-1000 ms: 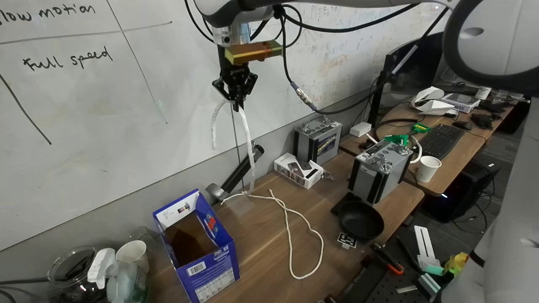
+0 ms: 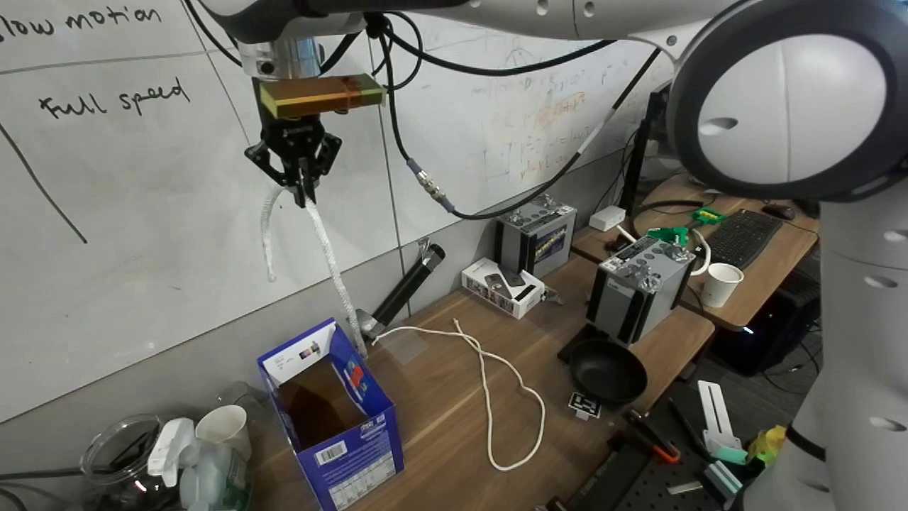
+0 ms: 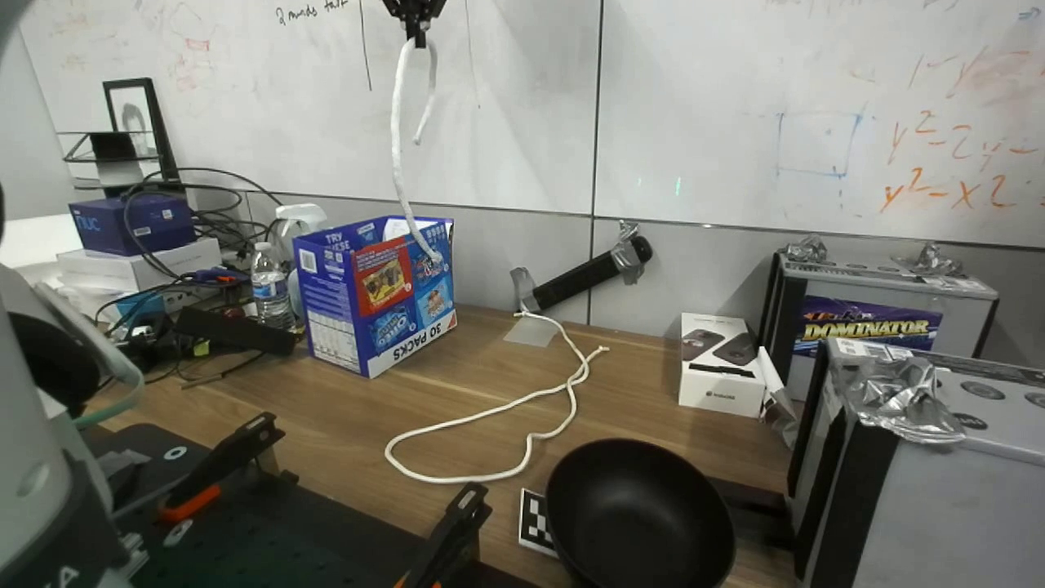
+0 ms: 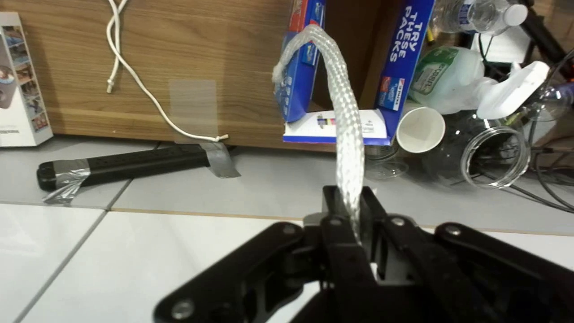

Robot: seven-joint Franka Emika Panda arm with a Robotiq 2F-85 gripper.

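Note:
High above the table, in front of the whiteboard, my gripper (image 2: 302, 197) is shut on a thick white braided rope (image 2: 327, 247). A short end of the rope droops on one side, and a longer end hangs down on the other. Below stands an open-topped blue snack box (image 2: 381, 443), its inside bare where I can see it. In exterior view 2 the rope's long end (image 3: 399, 167) overlaps the box's upper edge; whether it touches cannot be told. From the wrist, the rope (image 4: 344, 107) passes in front of the box opening. A thinner white cord (image 3: 460, 479) lies looped on the table.
A black pan (image 3: 642, 510) and battery-like grey boxes (image 2: 643, 285) stand to the box's right in exterior view 1. A spray bottle (image 2: 208, 468), a paper cup (image 2: 226, 429) and a glass jar (image 2: 119, 447) crowd its left. A taped black bar (image 3: 584, 276) leans at the wall.
My gripper has moved left in exterior view 1, carrying the rope from over the cord's end toward the blue box. The box and cord have stayed in place.

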